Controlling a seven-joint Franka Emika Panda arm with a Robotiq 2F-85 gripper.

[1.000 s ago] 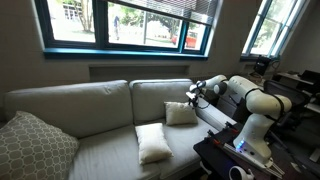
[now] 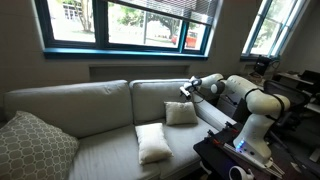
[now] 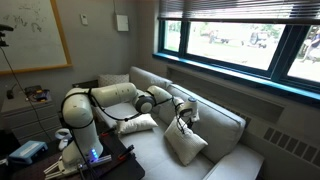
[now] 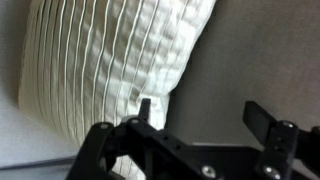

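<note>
A white ribbed cushion (image 4: 105,65) fills the left of the wrist view, its edge running between my gripper's two fingers. My gripper is open, with the left finger (image 4: 144,110) in front of the cushion and the right finger over grey sofa fabric (image 4: 255,65). In exterior view 2 the gripper (image 3: 185,126) hangs at the upper edge of the leaning cushion (image 3: 186,146), close to the backrest. Whether a finger touches the cushion cannot be told.
A second white cushion (image 2: 153,143) lies on the seat in front. A patterned pillow (image 2: 37,148) rests at the sofa's far left. The backrest (image 2: 85,103) rises behind, under the window. Bare seat (image 2: 104,156) shows between the pillows.
In exterior view 1 my gripper has shifted slightly up and left, toward the backrest above the cushion. The cushions look unmoved.
</note>
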